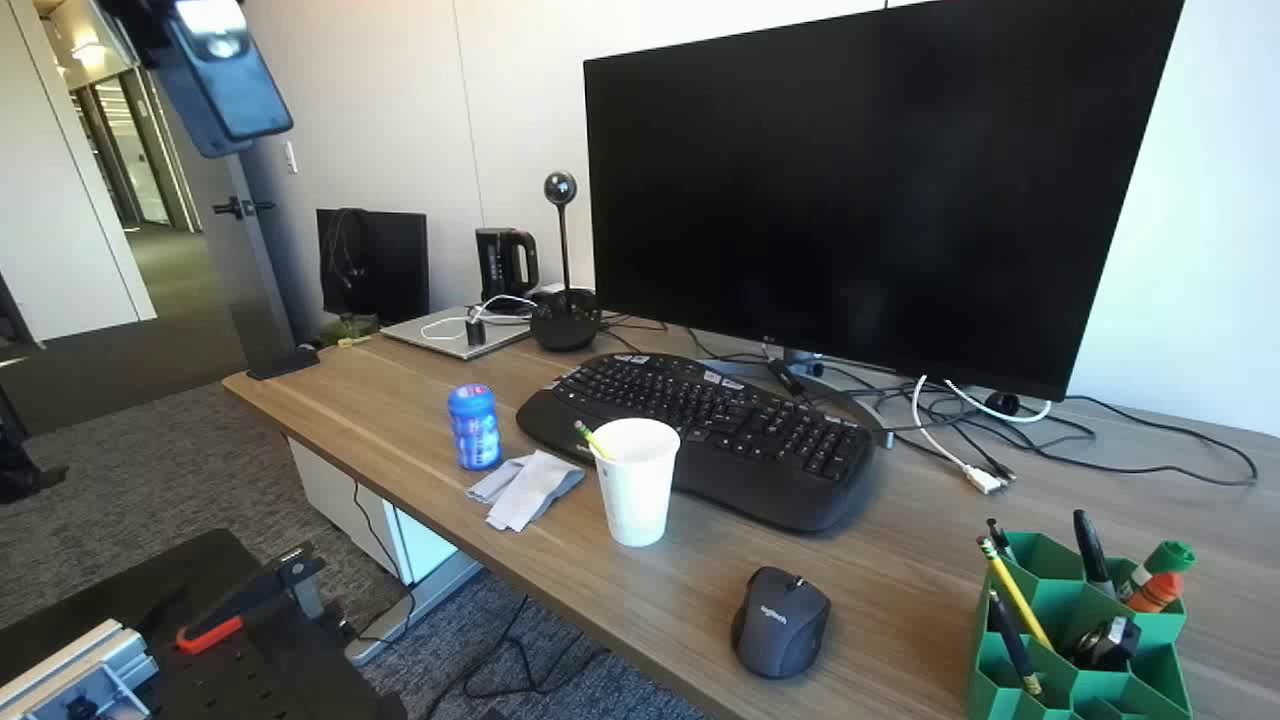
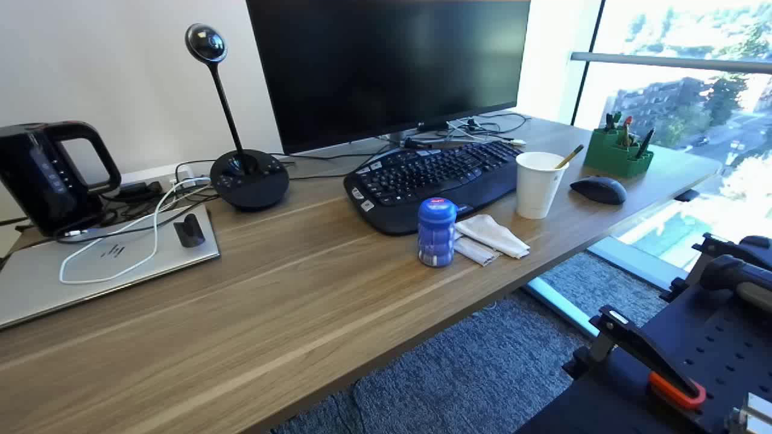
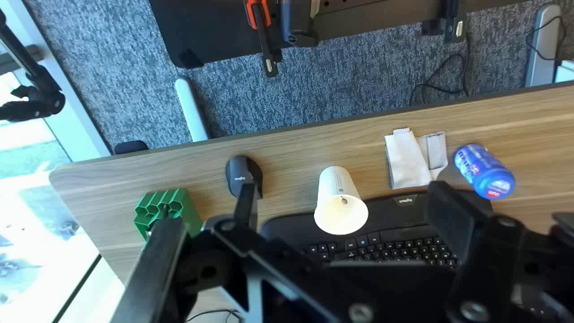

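Observation:
My gripper is open high above the desk, its two dark fingers wide apart and nothing held between them. Below it, a white paper cup (image 3: pixel 340 185) stands upright in front of the keyboard, with a pencil (image 2: pixel 570 156) leaning out over its rim. Beside the cup lies a folded grey cloth (image 1: pixel 528 486). A blue gum bottle (image 2: pixel 437 232) stands next to the cloth. The green hexagonal organizer (image 1: pixel 1080 692), holding pens, pencils and markers, is at the other end of the desk. Only part of the arm (image 1: pixel 234 90) shows at upper left in exterior view 1.
A black keyboard (image 1: pixel 720 432) sits before the large monitor (image 1: pixel 864 204). The mouse (image 1: pixel 780 622) lies between cup and organizer. A stalked camera (image 2: pixel 249 177), a closed laptop (image 2: pixel 43 282) and a kettle (image 2: pixel 54 181) occupy the far end. Cables run behind the keyboard. Bare wood lies in front of the laptop.

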